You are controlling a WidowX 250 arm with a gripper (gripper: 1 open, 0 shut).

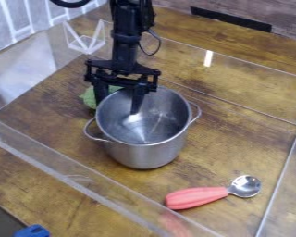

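My black gripper (121,91) hangs over the left back rim of a steel pot (157,143) with side handles, its fingers pointing down at and into the pot's opening. It is part open. A green object (88,98) lies behind the pot on the left, partly hidden by pot and gripper.
A spoon with a pink handle (198,197) lies at the front right. A blue object (30,231) is at the lower left corner. Clear panels border the wooden table. The table's right and back are mostly clear.
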